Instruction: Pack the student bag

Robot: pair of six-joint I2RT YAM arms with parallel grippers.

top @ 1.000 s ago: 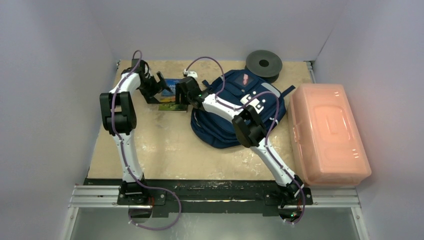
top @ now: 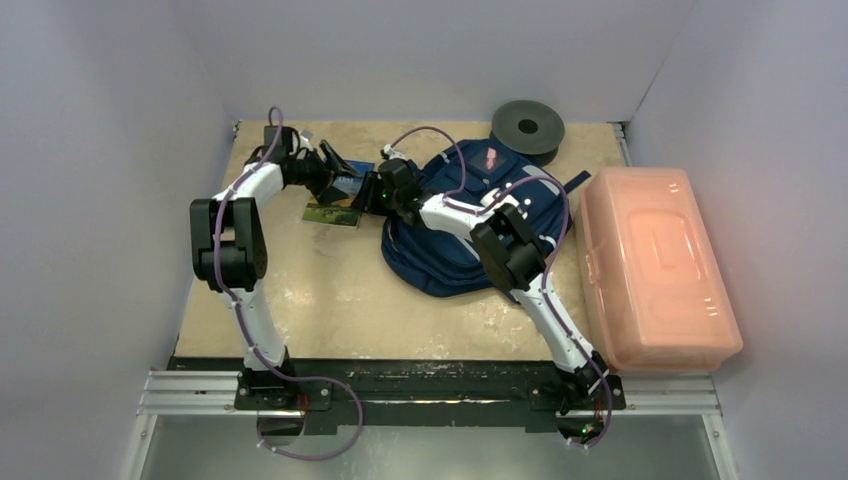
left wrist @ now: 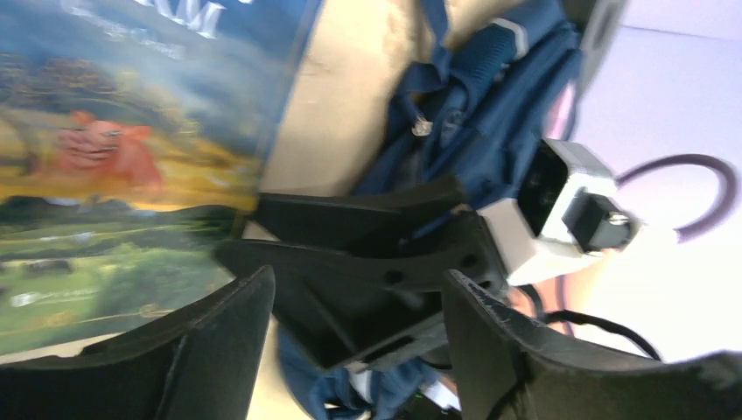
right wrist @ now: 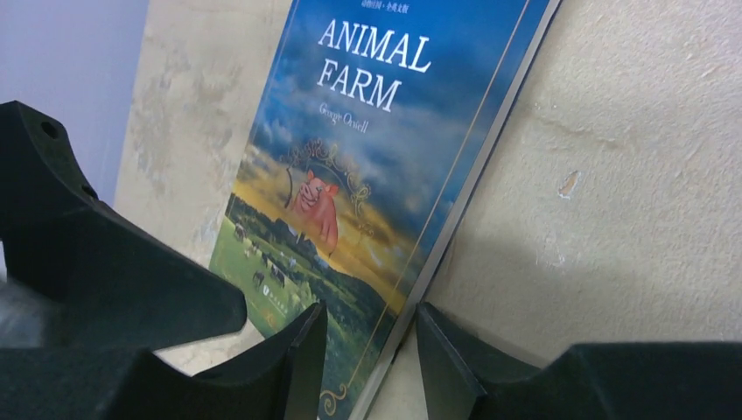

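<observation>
The book "Animal Farm" (top: 340,214) lies on the table, left of the dark blue backpack (top: 430,270). In the right wrist view its cover (right wrist: 350,131) faces up. My right gripper is part open at the book's page edge, which runs between its fingertips; no firm grip shows. From the left, my left gripper (top: 338,172) reaches over the book, fingers spread. In the left wrist view, the right gripper's black fingers (left wrist: 350,276) appear beyond the gap between the left fingertips, while the book fills the left side. Nothing is visibly clamped by the left gripper.
A dark round reel (top: 528,128) stands behind the backpack. At the right is a large translucent orange bin (top: 660,270). The front left of the table (top: 300,310) is clear. Both grippers are very close together over the book.
The right gripper has stayed near the book's right edge. The backpack has not moved.
</observation>
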